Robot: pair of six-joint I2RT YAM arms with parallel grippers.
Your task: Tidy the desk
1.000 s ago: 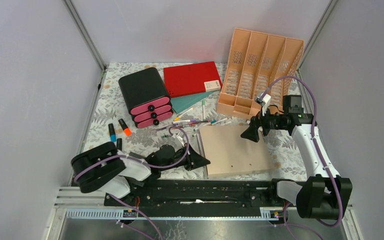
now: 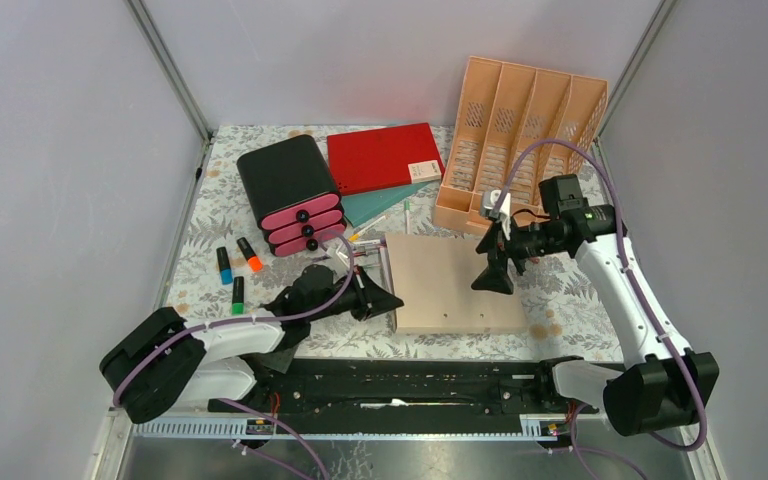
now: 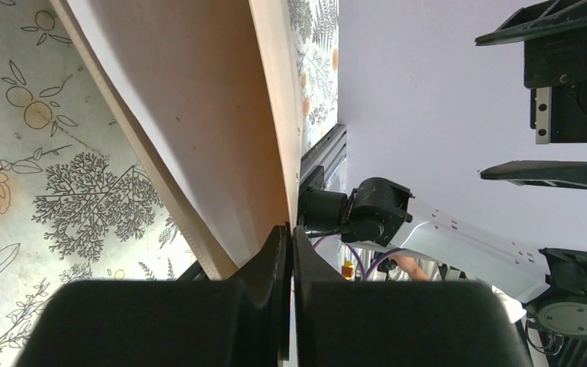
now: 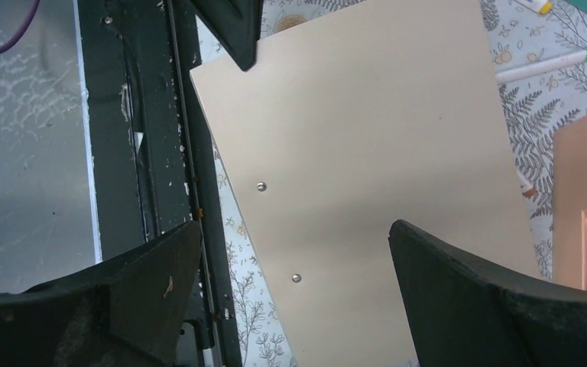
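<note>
A flat beige box lies over the front middle of the desk; its left side is open, showing a hollow inside in the left wrist view. My left gripper is shut on the box's edge panel at the front left corner, fingertips pinching the thin beige wall in its own wrist view. Over the right part of the box hovers my right gripper, its fingers wide apart and nothing between them. Pens lie behind and partly under the box. Highlighters in blue, orange and green lie at left.
A black drawer unit with pink drawers stands back left. Behind the pens are a red folder and a teal one. The peach divided organizer rises at back right. Desk surface is clear right of the box.
The box has slid left and backward with my left gripper, covering some pens. My right gripper has shifted left over the box and turned; its fingers stay apart.
</note>
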